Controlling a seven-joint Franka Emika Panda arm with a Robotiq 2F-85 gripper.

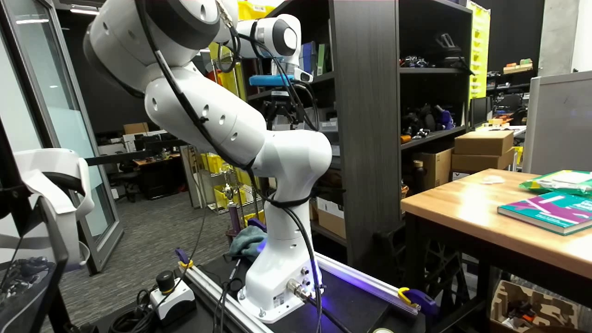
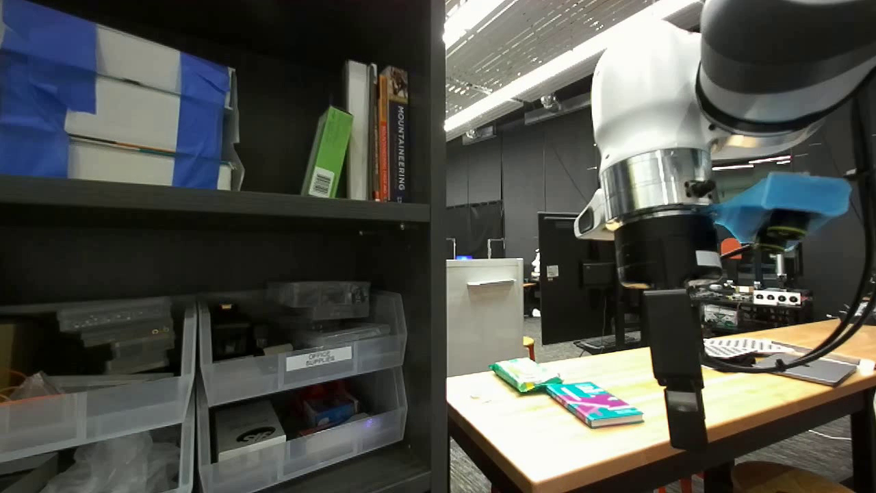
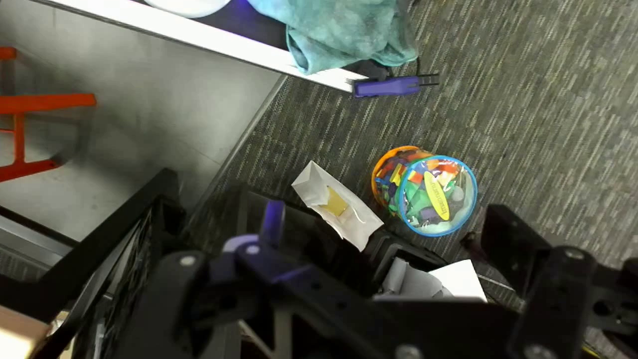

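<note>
My black gripper stands open in the wrist view, with its fingers wide apart to left and right and nothing held between them. In exterior view 2 the gripper points downward, seen edge-on, in front of the wooden table (image 2: 509,444). In exterior view 1 it hangs before the dark shelf (image 1: 366,138), partly hidden by cables. On the table lie a teal and purple book (image 2: 595,404) and a green and white packet (image 2: 525,374), both apart from the gripper.
Bins (image 2: 304,374) and upright books (image 2: 382,131) fill the shelf. Far below the gripper, a clear tub of colourful pieces (image 3: 439,194) and an open white paper bag (image 3: 338,203) are in view. A teal cloth (image 3: 353,30) drapes over the robot's base edge.
</note>
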